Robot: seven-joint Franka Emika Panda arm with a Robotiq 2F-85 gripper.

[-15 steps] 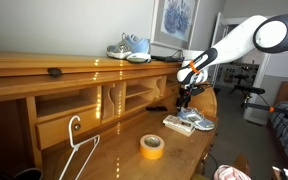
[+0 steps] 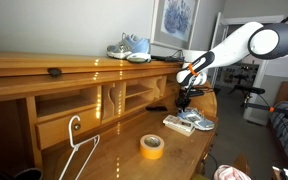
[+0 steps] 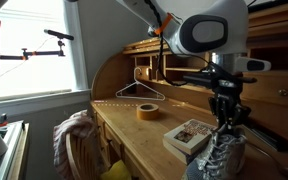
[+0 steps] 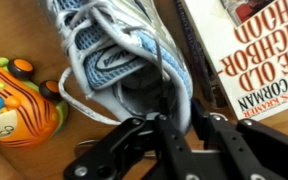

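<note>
A light blue and white laced shoe (image 4: 112, 62) lies at the top middle of the wrist view, its opening toward me. My gripper is at its heel, with the fingers parted on either side of the heel rim; how firmly they touch it is hidden. In exterior view 2 the gripper (image 3: 225, 122) points down onto the shoe (image 3: 220, 158) near the desk's front. Exterior view 1 shows the same shoe (image 2: 187, 113) small, under the arm at the far end of the desk.
Close beside the shoe are a white book (image 4: 256, 72) and an orange toy (image 4: 22, 105). Tape (image 2: 151, 148) and a white hanger (image 2: 76, 150) lie farther along the desk. Cubbies (image 2: 74, 105) line its back, and another shoe stands on top. The mid-desk has bare room.
In exterior view 1 the gripper and arm at the far end have shifted slightly around the shoe. The other things stay where they were.
</note>
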